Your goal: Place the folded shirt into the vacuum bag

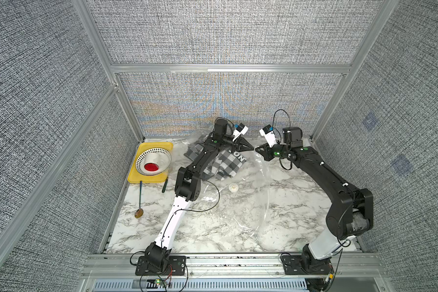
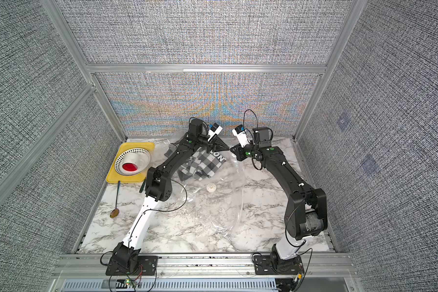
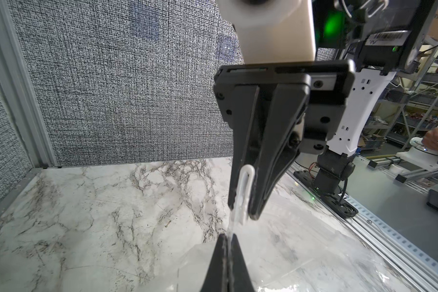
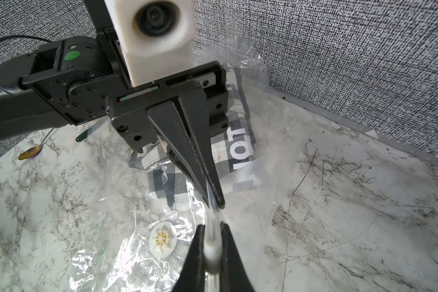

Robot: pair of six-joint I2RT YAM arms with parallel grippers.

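Observation:
The grey-and-white checked folded shirt with white lettering lies at the back middle, seen through the clear vacuum bag and partly hidden by my left arm. The bag spreads over the table towards the front, its valve facing up. At the bag's raised edge, my two grippers face each other tip to tip. My left gripper is shut on the thin plastic edge. My right gripper is shut on a small white slider at that same edge, just beside the left fingertips.
At the left, a yellow tray carries a patterned bowl containing a white-and-red cup. A spoon and a dark green-handled item lie in front. The table's right side is clear.

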